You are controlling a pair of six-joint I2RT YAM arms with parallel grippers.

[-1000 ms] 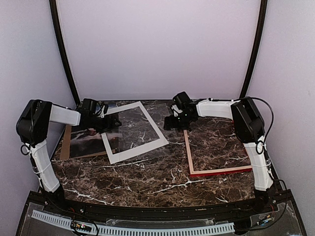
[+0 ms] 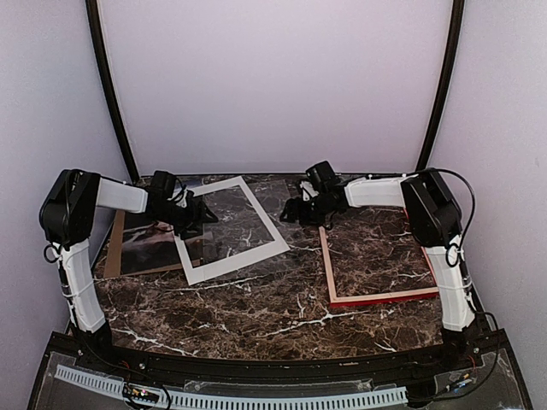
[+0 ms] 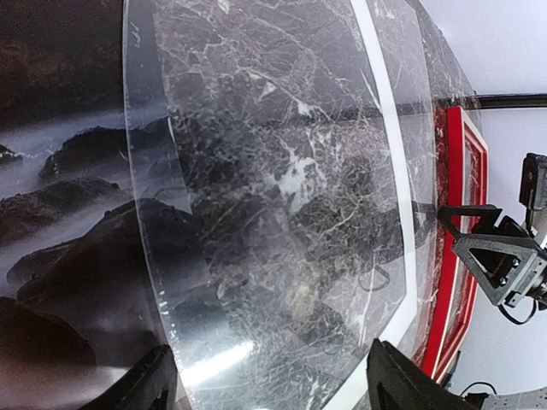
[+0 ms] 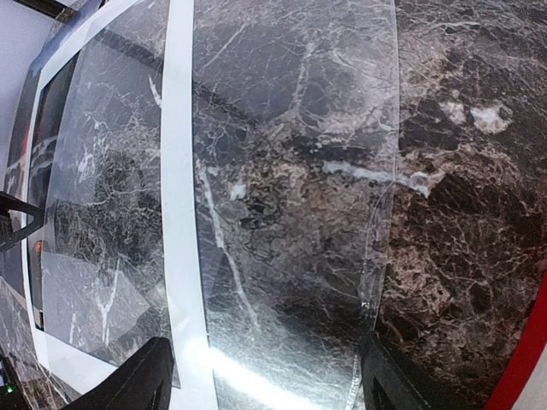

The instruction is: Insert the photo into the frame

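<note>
The dark landscape photo (image 2: 154,246) lies flat at the left, showing a brown border. A clear sheet overlaps the photo's right part and, in the right wrist view, extends past the white mat (image 4: 179,188). The mat sits tilted in the middle of the table. At the right lies the red frame (image 2: 385,299). My left gripper (image 2: 200,220) stands open over the mat's left side, near the clear sheet's left edge. Near the sheet's right edge, my right gripper (image 2: 296,211) is open too. Whether the fingertips touch the sheet cannot be told.
The front of the dark marbled table (image 2: 256,320) is clear. A pale wall (image 2: 273,85) closes off the back. My right forearm (image 2: 376,192) reaches across the red frame's far part, hiding some of it.
My left gripper has moved a little to the right. The white mat has slid very slightly left. My right gripper has stayed almost in place.
</note>
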